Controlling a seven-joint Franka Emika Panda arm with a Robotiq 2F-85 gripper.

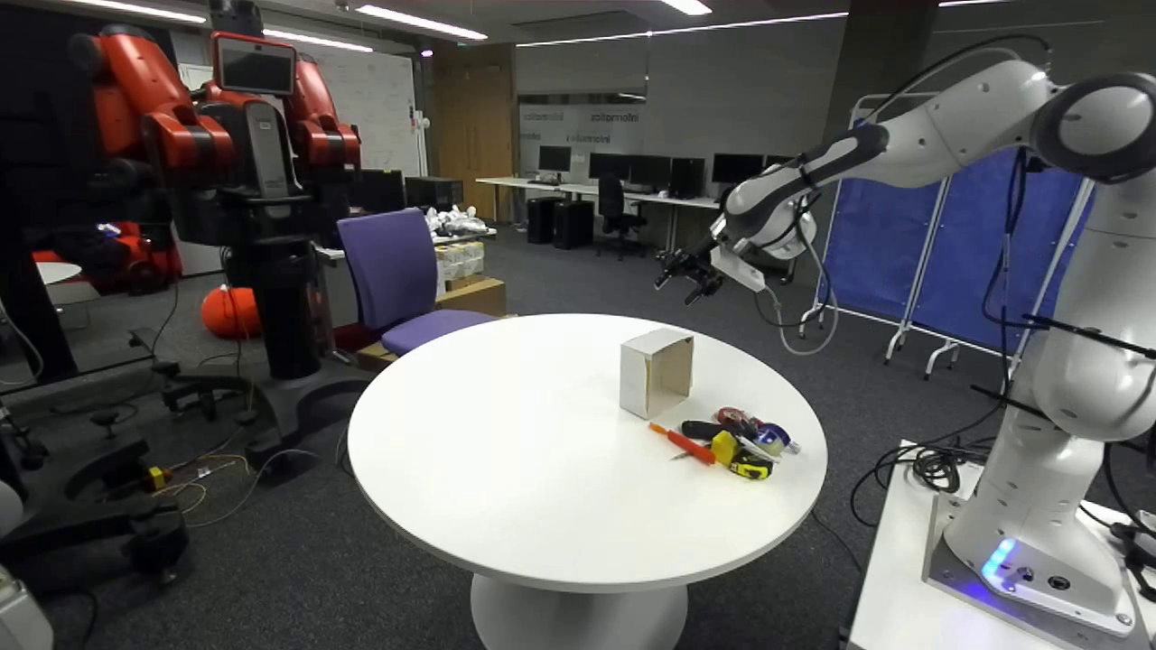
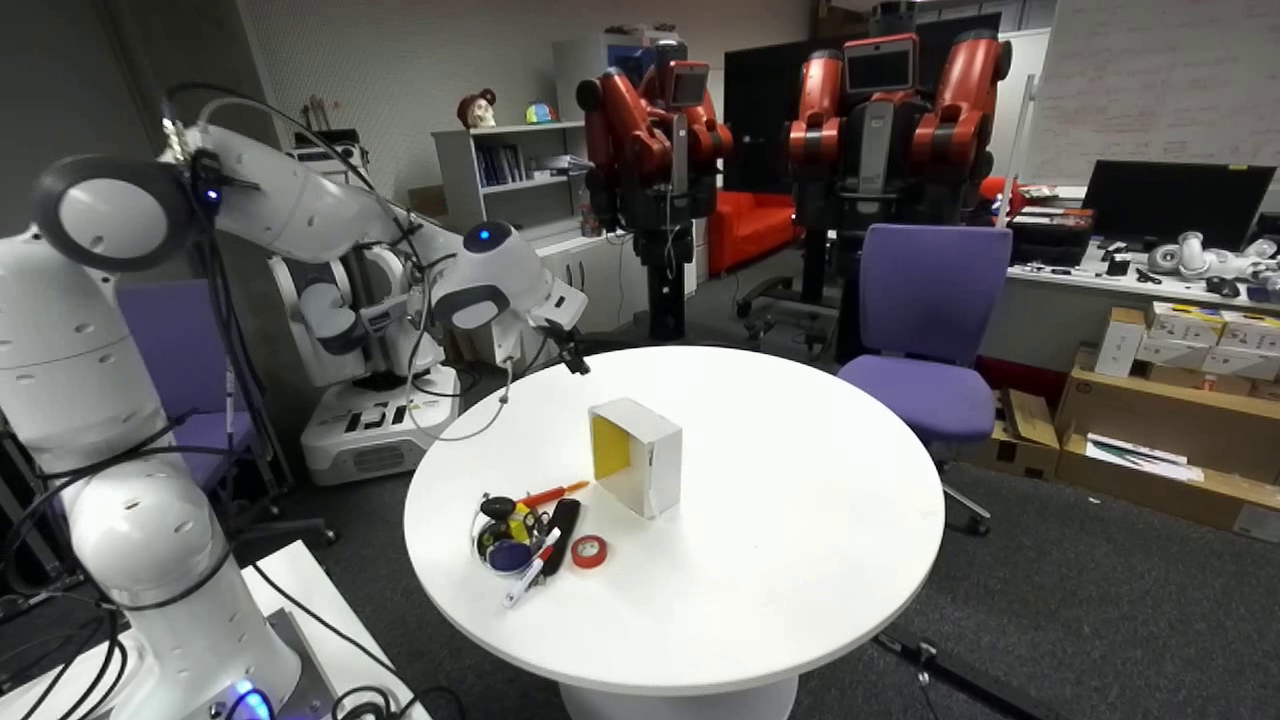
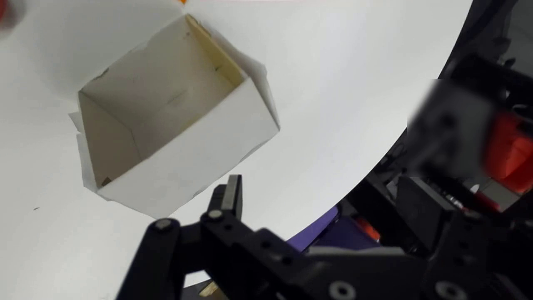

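Note:
A white open-fronted box [image 1: 640,381] stands on its side on the round table, its cavity facing the arm's side. In the wrist view the box [image 3: 200,145] fills the left half and looks empty inside. My gripper [image 1: 687,286] is open, tilted, above and behind the box near the table's far side, with nothing between its fingers. The wrist view shows one finger [image 3: 232,197] just below the box's edge in the picture, the other at the right; exterior view 1 shows a clear gap between gripper and box.
Beside the box lies a cluster of tools: an orange-red screwdriver [image 1: 688,445], a yellow tape measure [image 1: 750,466], and in exterior view 2 a red tape roll [image 2: 589,551]. Much of the white table [image 1: 488,455] is bare. A purple chair [image 1: 396,276] stands close to its edge.

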